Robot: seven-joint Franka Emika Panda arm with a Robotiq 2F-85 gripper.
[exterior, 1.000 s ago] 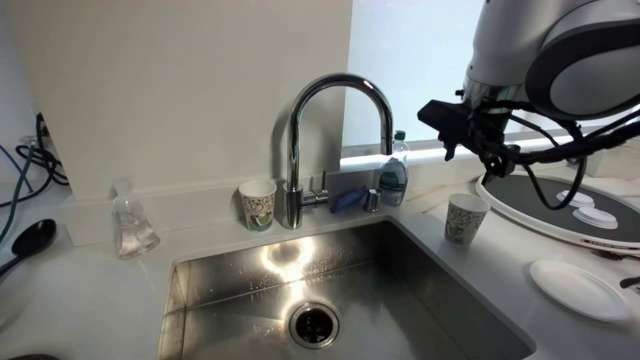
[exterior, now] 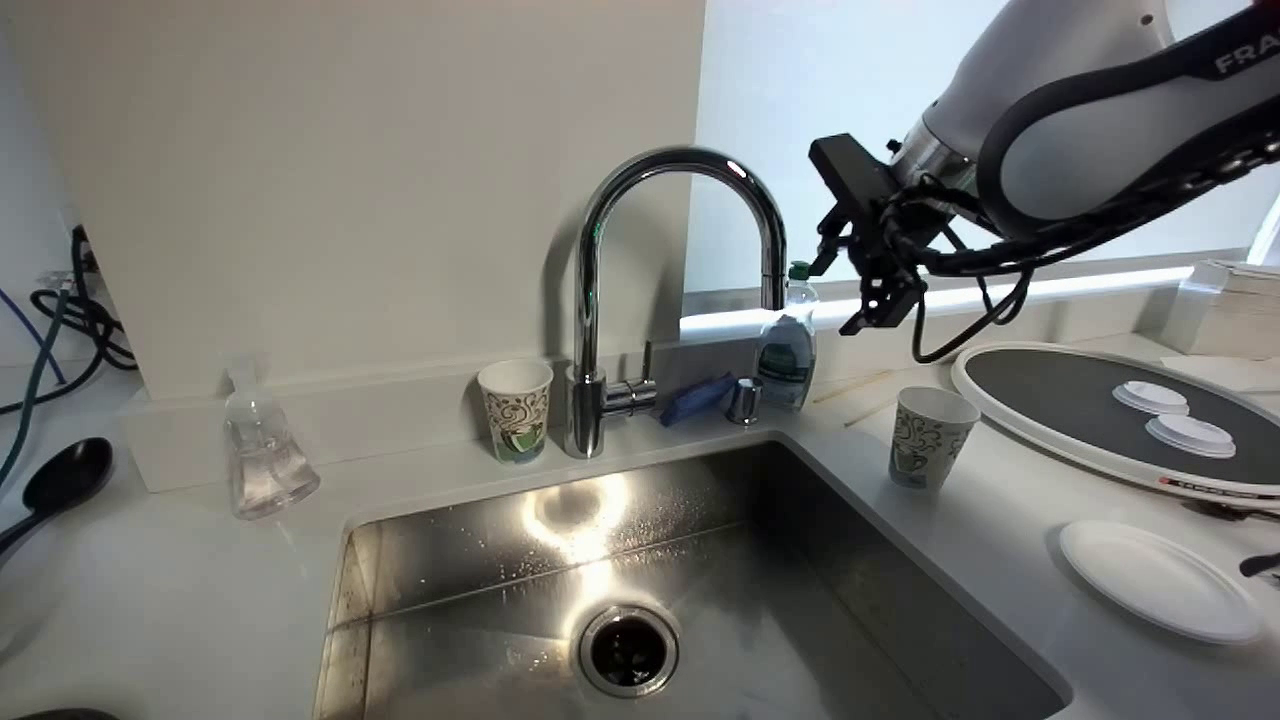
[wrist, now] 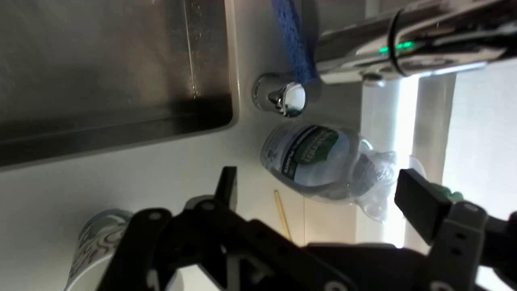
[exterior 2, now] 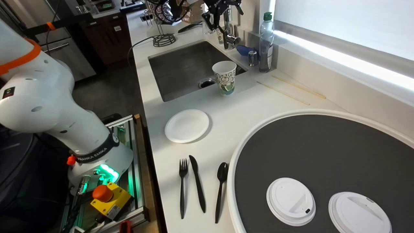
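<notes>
My gripper [exterior: 837, 294] hangs in the air right of the dish soap bottle, tilted toward it. In the wrist view the gripper is open, its two black fingers wide apart with nothing held. The clear soap bottle [wrist: 315, 157] with a green cap [exterior: 800, 271] stands upright at the sink's back right corner. From the wrist it appears ahead of the gap, its upper part near the right finger; contact cannot be made out. A patterned paper cup [exterior: 932, 438] stands on the counter right of the sink, and a second cup [exterior: 517, 412] left of the faucet.
The chrome faucet [exterior: 588, 288] arches close to the bottle's left. A blue brush or sponge [exterior: 698, 398] and a chrome knob [exterior: 744, 401] sit between them. Two thin sticks [exterior 2: 285, 93], a white plate [exterior 2: 187, 126] and a round grey board [exterior 2: 310, 155] with white lids occupy the right counter.
My arm has swung left in exterior view 1, bringing the gripper closer to the soap bottle and faucet. The gripper has also tilted toward them. Objects on the counter have stayed put.
</notes>
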